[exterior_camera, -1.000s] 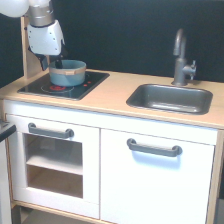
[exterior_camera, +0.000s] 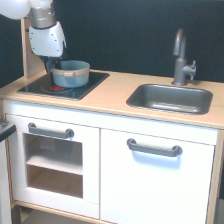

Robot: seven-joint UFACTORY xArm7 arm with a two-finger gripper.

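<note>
A blue-grey pot stands on the black stovetop at the back left of the counter. The white arm comes down from the upper left. Its dark gripper is at the left side of the pot, close to the rim. The fingers are small and dark against the dark wall, so whether they are open, shut or gripping the pot cannot be made out.
To the right, a grey sink with a dark tap is set into the wooden counter. Bare counter lies between stove and sink. Below are an oven door and a white cupboard door, each with a dark handle.
The arm has shifted slightly right and down in the view. The pot sits slightly further right on the stovetop. Nothing else has visibly moved.
</note>
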